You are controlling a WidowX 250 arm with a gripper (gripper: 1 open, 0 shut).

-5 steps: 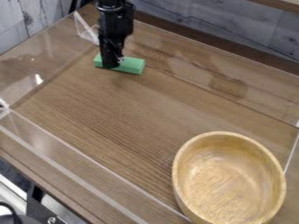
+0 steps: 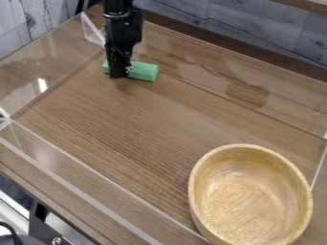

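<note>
A green block (image 2: 143,71) lies on the wooden table at the upper left. My dark gripper (image 2: 118,69) is down at the block's left part, overlapping it from this view. Its fingertips are small and dark, so whether they are open or closed around the block is unclear.
A large round wooden bowl (image 2: 250,196) sits at the lower right. The middle and upper right of the table (image 2: 166,134) are clear. Dark edges and cables show at the lower left, and a raised edge runs along the back.
The gripper has shifted slightly down and left over the green block since a second ago. The block looks almost unmoved.
</note>
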